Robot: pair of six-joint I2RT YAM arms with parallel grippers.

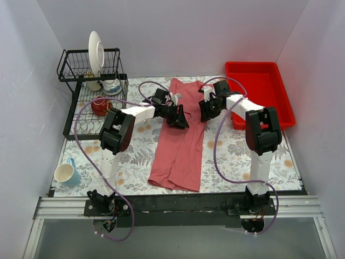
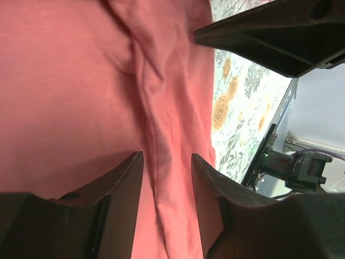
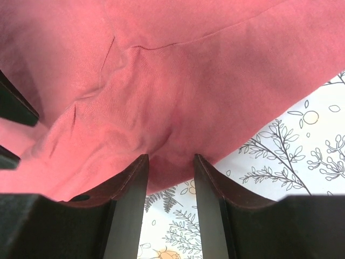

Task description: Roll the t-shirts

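Note:
A coral-red t-shirt [image 1: 183, 156] lies spread lengthwise on the floral cloth, folded over itself with a ridge down its middle. My left gripper [image 1: 182, 124] is over the middle of the shirt. In the left wrist view its fingers [image 2: 125, 181] stand apart, one on each side of the raised fold. My right gripper [image 1: 203, 115] is at the shirt's right edge. Its fingertips [image 3: 141, 164] are apart in the right wrist view, with the shirt's edge [image 3: 172, 175] showing between them; whether they touch the fabric, I cannot tell.
A red bin [image 1: 288, 110] stands at the back right. At the back left is a black dish rack [image 1: 67, 127] with plates and pots. A blue mug [image 1: 66, 174] sits at the front left. The patterned cloth [image 1: 229, 156] is bare to the right of the shirt.

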